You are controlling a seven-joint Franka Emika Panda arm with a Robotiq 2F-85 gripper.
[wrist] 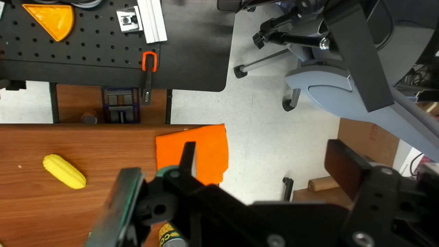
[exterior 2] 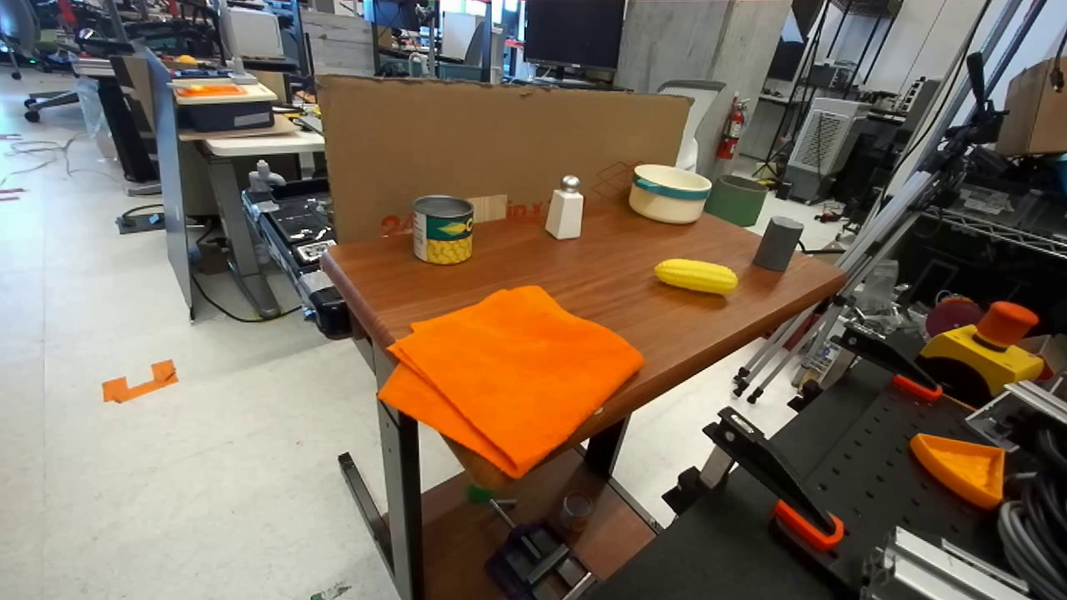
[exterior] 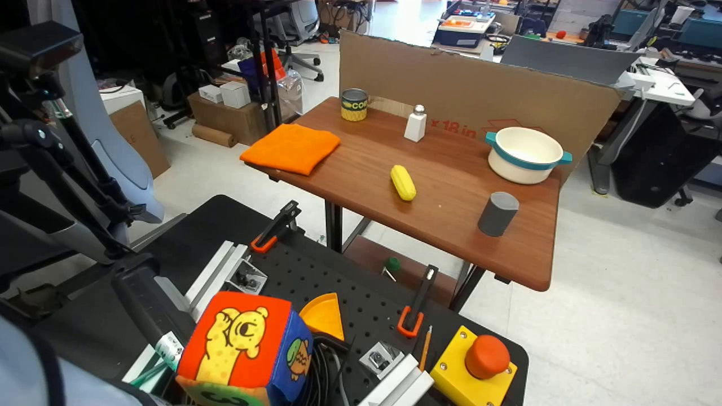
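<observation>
My gripper stands open in the wrist view, its fingers wide apart with nothing between them; neither exterior view shows it. A folded orange cloth point(exterior 2: 520, 370) lies at one end of the brown table point(exterior: 352, 159), its corner hanging over the edge. On the tabletop are a yellow corn cob point(exterior: 403, 182), a corn can point(exterior 2: 443, 230), a white shaker point(exterior 2: 565, 210) with a metal top, a cream pot point(exterior: 526, 159) with teal handles and a dark grey cylinder point(exterior: 498, 213). In the wrist view, one finger partly overlaps the cloth in the picture.
A cardboard panel point(exterior: 467, 88) walls off the table's far side. On the near side, a black pegboard bench point(exterior: 365, 291) carries orange-tipped clamps, a soft picture cube point(exterior: 237, 345) and a red button on a yellow box point(exterior: 474, 369). The table's middle is mostly free.
</observation>
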